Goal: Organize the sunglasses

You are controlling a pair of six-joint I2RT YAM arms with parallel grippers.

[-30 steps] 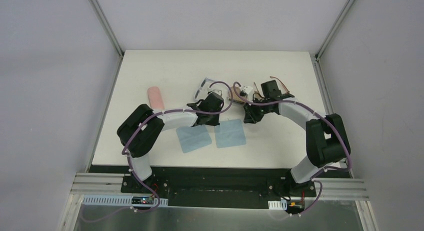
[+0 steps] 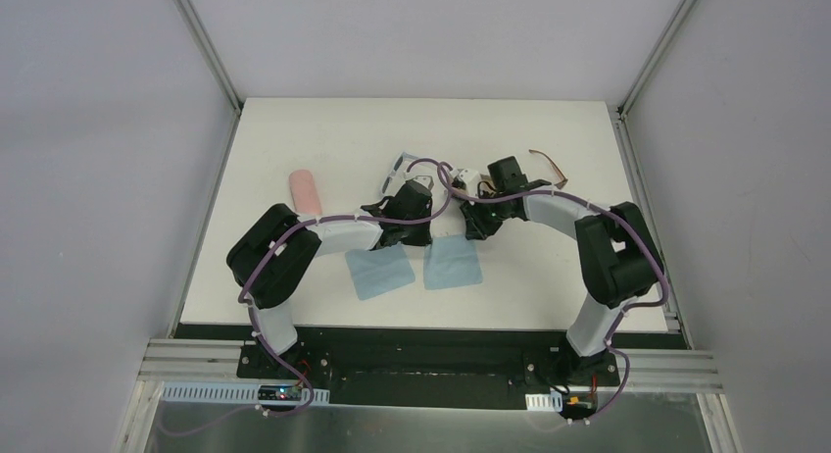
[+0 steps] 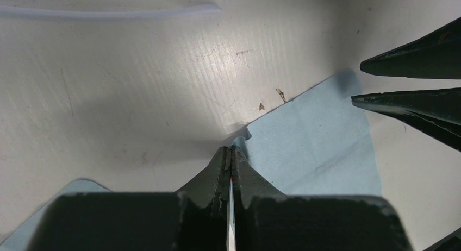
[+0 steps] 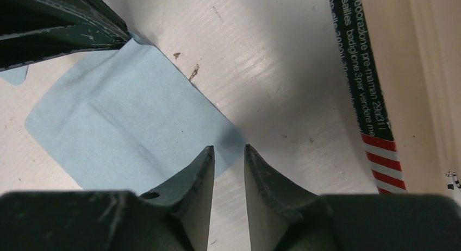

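A blue cloth [image 2: 453, 267] lies flat near the table's middle. In the left wrist view my left gripper is shut at its raised corner; the cloth [image 3: 310, 142] seems caught at the fingertips. My right gripper stands open over that cloth's other far corner [image 4: 141, 115]. A second blue cloth [image 2: 380, 275] lies to the left. Sunglasses [image 2: 392, 174] lie behind my left arm, partly hidden; a brown pair [image 2: 551, 164] shows at the back right.
A pink case [image 2: 304, 192] stands at the left. A cardboard box [image 4: 424, 93] is beside my right gripper, mostly hidden in the top view. The table's rear and front right are otherwise clear.
My right gripper has moved left toward the middle cloth. The left arm has hardly moved.
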